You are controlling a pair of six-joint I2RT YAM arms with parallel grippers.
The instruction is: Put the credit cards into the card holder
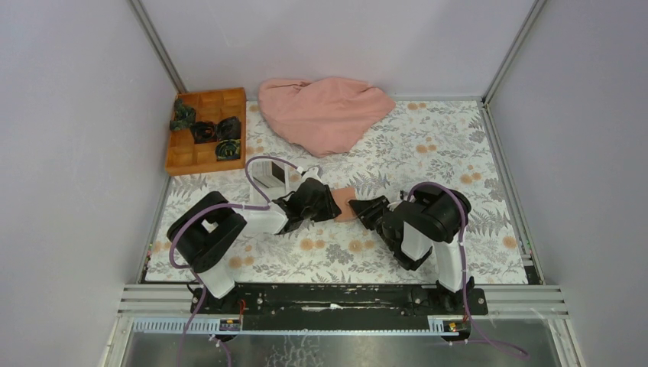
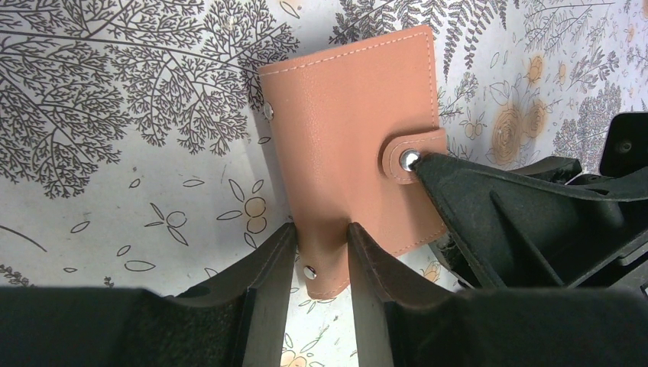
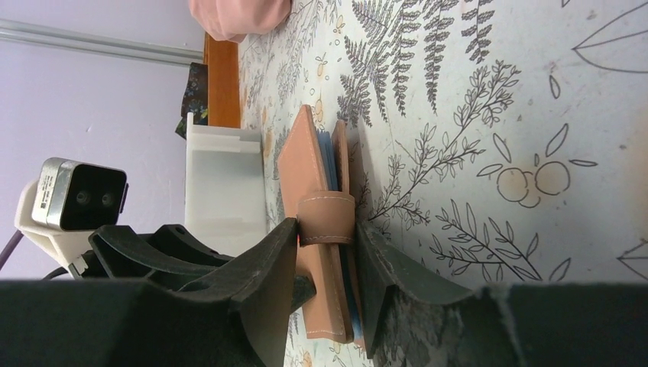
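The brown leather card holder (image 2: 359, 107) is folded over, its snap strap (image 3: 327, 218) lying across the open side. Blue edges (image 3: 328, 160) show between its covers, perhaps cards or sleeves. In the left wrist view my left gripper pinches the spine end, one finger on each side of the leather. From the opposite side, my right gripper closes over the strap, with a finger against each cover. Seen from above, the left gripper (image 1: 337, 212) and right gripper (image 1: 354, 205) flank the holder (image 1: 345, 200). No separate card can be made out.
A white rack (image 1: 267, 180) stands behind the left arm, with something dark in it. An orange compartment tray (image 1: 174, 157) with dark rolled items sits at the far left. Pink cloth (image 1: 325, 111) lies at the back. Table to the right is free.
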